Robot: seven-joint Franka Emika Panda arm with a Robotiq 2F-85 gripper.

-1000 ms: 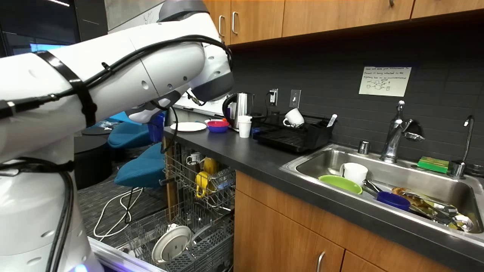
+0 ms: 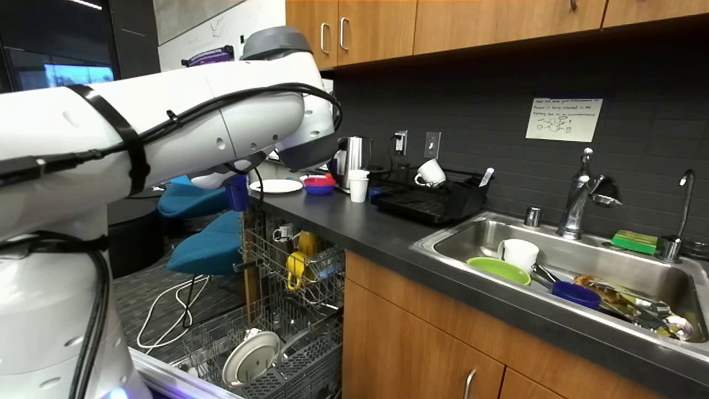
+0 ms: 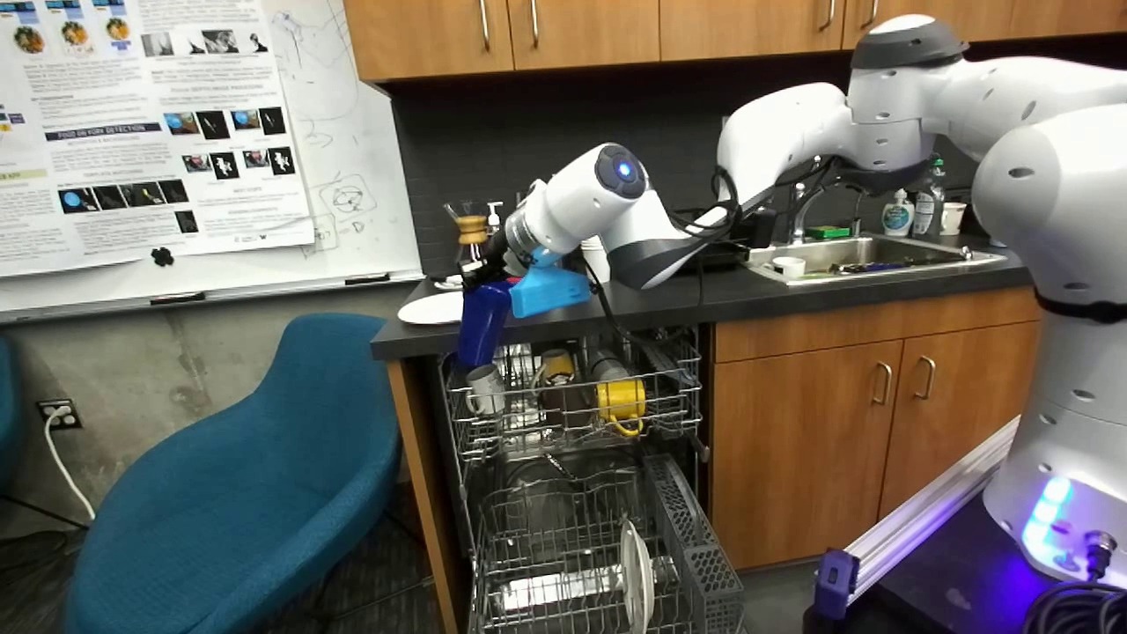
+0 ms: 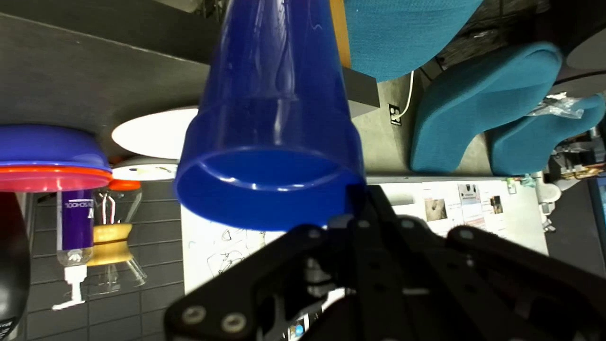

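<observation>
A tall blue cup [image 3: 482, 328] hangs slightly tilted, mouth upward, above the left end of the dishwasher's pulled-out upper rack [image 3: 570, 423]. My gripper [image 3: 491, 270] is at its top. In the wrist view my gripper is shut on one side of the cup's rim, and the inside of the blue cup [image 4: 267, 190] looks empty. The cup's lower end is close to a white mug [image 3: 486, 389] in the rack; whether they touch I cannot tell. In exterior view 1 the arm hides the gripper, while part of the blue cup [image 2: 236, 193] shows.
A yellow mug [image 3: 621, 401] and other cups occupy the upper rack. Plates [image 2: 252, 359] stand in the lower rack. Close by on the counter are a white plate [image 2: 276, 186] and stacked bowls [image 2: 319, 185]. The sink [image 2: 465, 246] holds several dishes. A teal chair [image 3: 254, 475] stands left of the dishwasher.
The arm has come down. The blue cup has shifted lower and a little to the right in exterior view 1, still at the gripper. Counter, racks and sink look the same.
</observation>
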